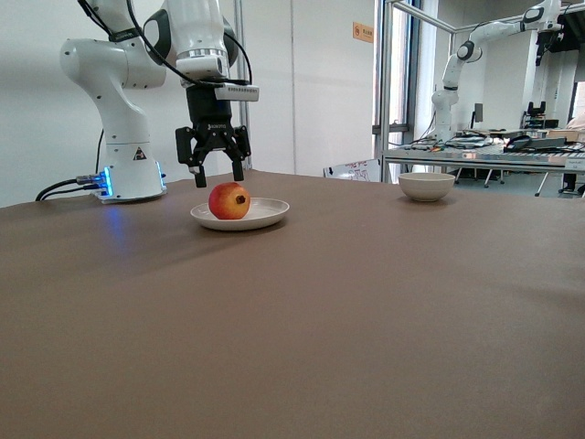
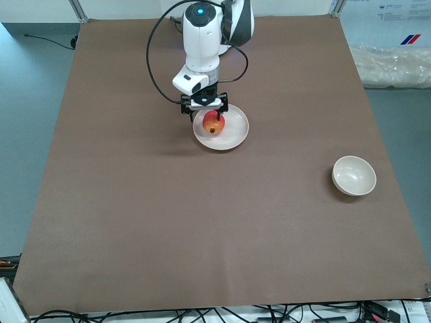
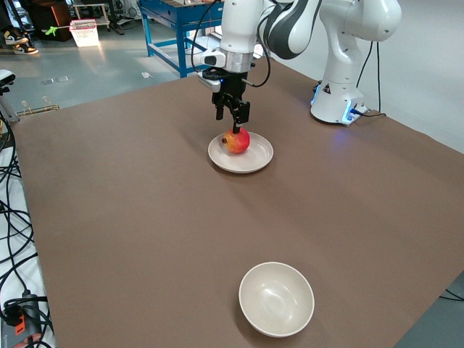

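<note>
A red-yellow apple (image 2: 213, 123) (image 1: 228, 202) (image 3: 237, 141) rests on a white plate (image 2: 236, 132) (image 1: 268, 212) (image 3: 258, 156) near the back middle of the table. My black gripper (image 2: 205, 117) (image 1: 218, 177) (image 3: 228, 123) hangs just over the plate, its fingers apart above and around the upper part of the apple's position, open. Whether it touches the apple I cannot tell; in the top view it is above and behind it. A white bowl (image 2: 353, 175) (image 1: 426, 187) (image 3: 276, 299) stands apart, to the right in the left view.
The brown table (image 2: 168, 222) is otherwise clear. Cables and equipment lie along its outer edge, and a second arm (image 1: 457, 73) is on another bench in the background of the top view.
</note>
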